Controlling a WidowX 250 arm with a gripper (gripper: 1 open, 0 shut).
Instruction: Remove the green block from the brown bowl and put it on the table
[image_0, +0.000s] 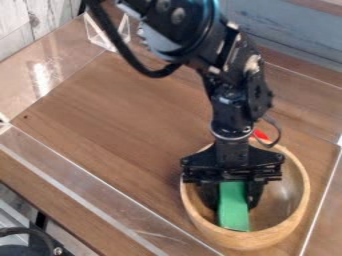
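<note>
The green block (234, 208) stands in the brown bowl (262, 239), its lower part showing below the gripper. My gripper (233, 188) reaches down into the bowl from above, shut on the block, one finger on each side. The block's upper end is hidden behind the gripper body. The bowl's rim surrounds both at the lower right of the camera view.
Something red (261, 135) shows just behind the gripper, near the bowl's far rim. The brown table (127, 125) is bare to the left of the bowl. A clear-looking raised edge (87, 200) runs along the table's near left side.
</note>
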